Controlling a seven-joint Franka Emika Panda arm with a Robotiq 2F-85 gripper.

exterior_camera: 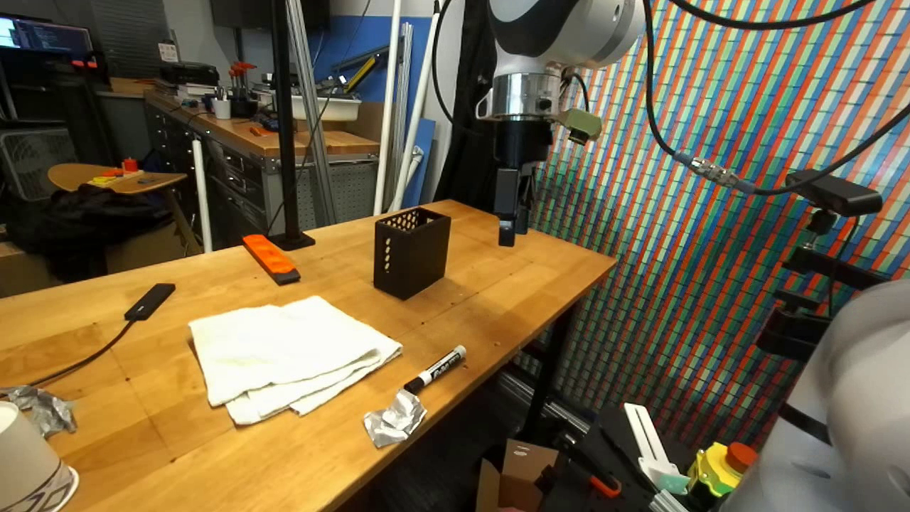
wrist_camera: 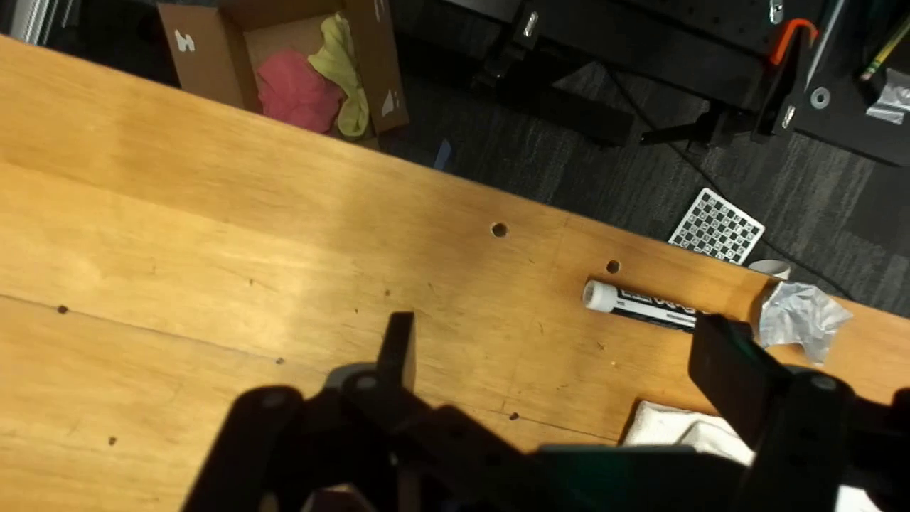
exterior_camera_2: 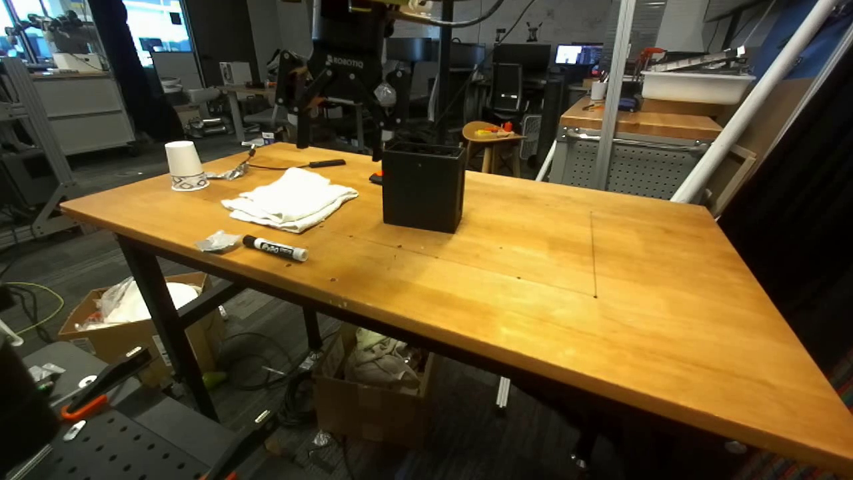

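My gripper hangs above the wooden table, open, with bare tabletop showing between its spread fingers. In exterior view 2 the gripper (exterior_camera_2: 340, 148) is high over the table. A black and white marker (exterior_camera: 439, 367) lies near the table edge; in the wrist view the marker (wrist_camera: 640, 306) is partly covered by one finger. Beside it sits crumpled foil (exterior_camera: 394, 419). A folded white cloth (exterior_camera: 286, 354) lies flat on the left. The black open-topped box (exterior_camera: 411, 256) stands upright on the table.
An orange and black object (exterior_camera: 271, 259) and a black device with a cable (exterior_camera: 150, 301) lie farther back. A paper cup (exterior_camera_2: 185, 167) and more foil are at the table's far end. The table's other end (exterior_camera_2: 640, 304) is clear.
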